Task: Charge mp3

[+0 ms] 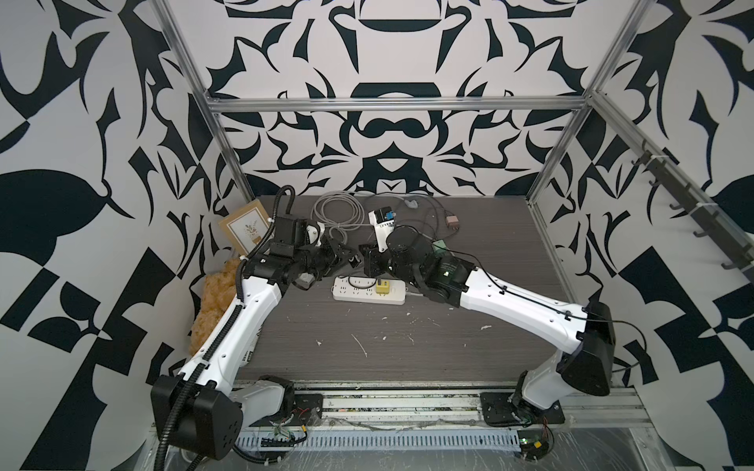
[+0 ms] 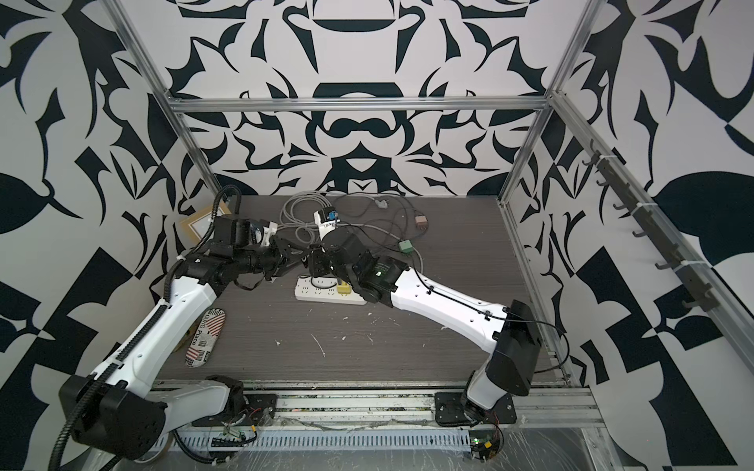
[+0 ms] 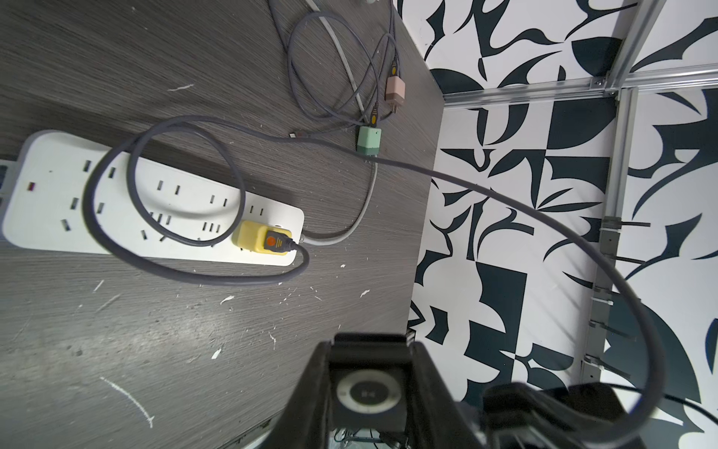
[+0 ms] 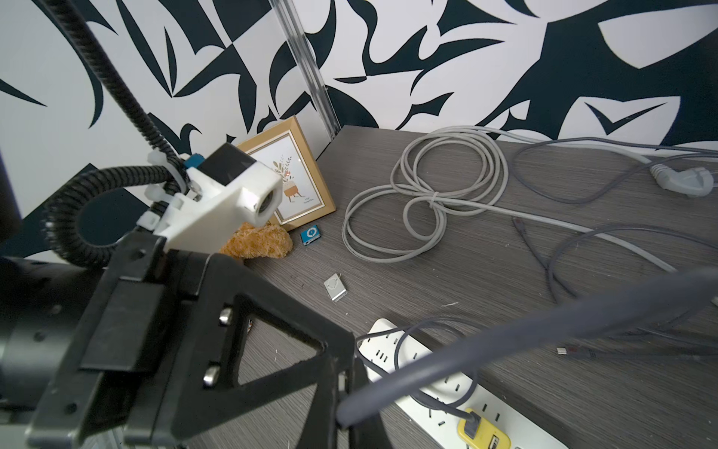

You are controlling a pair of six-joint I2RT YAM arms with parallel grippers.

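Note:
A small dark mp3 player with a pale round dial [image 3: 368, 393] sits between the fingers of my left gripper, which is shut on it. Facing it closely, my right gripper is shut, with the thick grey charging cable [image 4: 478, 355] running into its fingertips. The cable's plug end is hidden there, so I cannot tell whether it touches the player. The cable loops over the white power strip [image 3: 48, 191], and its other end joins the yellow plug [image 3: 254, 235] seated in the strip. Both grippers meet above the strip in the top left view.
A green plug [image 3: 368, 140] and a pink plug [image 3: 395, 89] lie with tangled cables. Coiled grey cable [image 4: 441, 196], a blue player [image 4: 310, 234], a silver piece [image 4: 336, 287] and a picture frame [image 4: 299, 173] stand farther back. The table's front is clear except at the left, where a patterned case and a brown plush lie.

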